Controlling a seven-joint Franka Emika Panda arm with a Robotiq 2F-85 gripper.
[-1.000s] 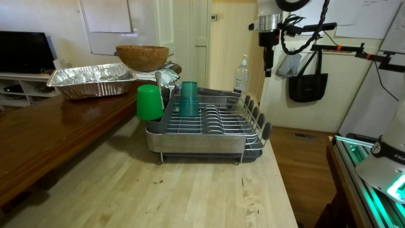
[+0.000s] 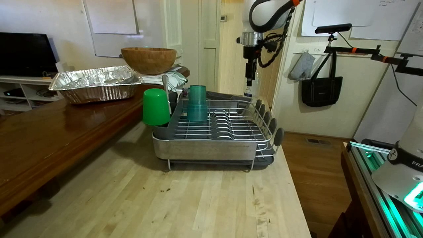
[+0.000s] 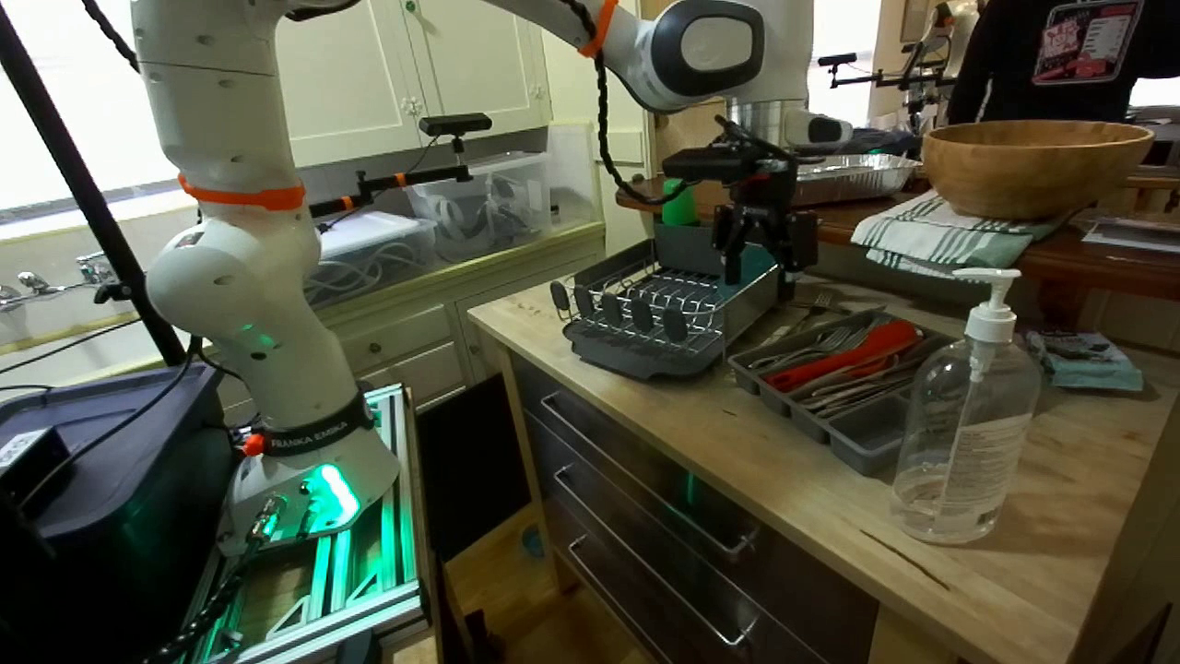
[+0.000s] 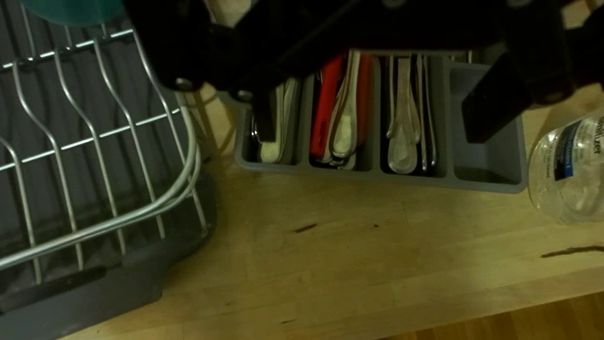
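Note:
My gripper (image 3: pixel 761 271) hangs in the air with its fingers apart and nothing between them. In the wrist view its two dark fingers (image 4: pixel 498 102) straddle the grey cutlery tray (image 4: pixel 487 184) below. That tray holds a red-handled utensil (image 4: pixel 326 113) and metal spoons and forks (image 4: pixel 403 153); its rightmost compartment looks empty. To the left stands the wire dish rack (image 2: pixel 206 150). A teal cup (image 2: pixel 197 103) is upside down on it, and a green cup (image 2: pixel 155 107) sits over its left side.
A clear pump bottle (image 3: pixel 968 443) stands at the tray's right. The counter in front of the tray is bare up to its edge. A wooden bowl (image 2: pixel 148 60) and a foil pan (image 2: pixel 97 85) occupy the higher brown table.
In exterior view 1 the arm and gripper have moved left and slightly lower, now overlapping the pump bottle. Cups and rack have stayed put.

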